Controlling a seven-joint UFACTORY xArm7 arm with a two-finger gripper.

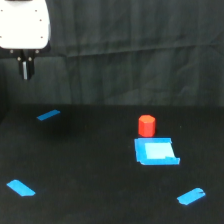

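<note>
A white robot arm end (pixel 24 30) hangs at the top left, with its dark gripper (pixel 26 70) pointing down, high above the black table. Its fingers are small and dark, so whether they are apart or together is unclear. A red block (pixel 147 126) stands upright toward the right rear of the table. Just in front of it lies a square of blue tape (pixel 142 150) with a pale centre (pixel 160 151).
Blue tape strips lie at the back left (pixel 49 114), front left (pixel 21 187) and front right (pixel 191 196). The middle and front of the black table (pixel 105 185) are clear. A dark curtain hangs behind.
</note>
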